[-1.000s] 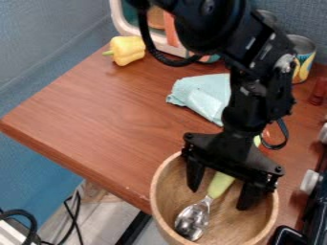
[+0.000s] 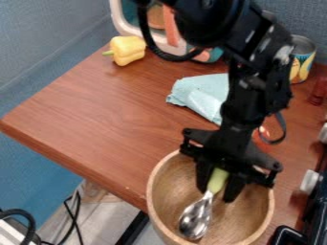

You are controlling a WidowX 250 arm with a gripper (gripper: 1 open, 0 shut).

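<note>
My black gripper (image 2: 220,182) reaches down into a wooden bowl (image 2: 171,206) at the table's front edge, its fingers closed around the pale green handle of a metal spoon (image 2: 197,214). The spoon's silver head points down toward the front of the bowl.
A yellow pepper (image 2: 126,50) lies at the back left of the wooden table (image 2: 90,115). A light blue cloth (image 2: 194,94), a can (image 2: 303,59) and a red bottle (image 2: 319,91) are toward the back right. The table's left half is mostly clear.
The fingers have closed in on the spoon's handle from a wider spread. The arm has shifted slightly, and the spoon has moved a little within the bowl.
</note>
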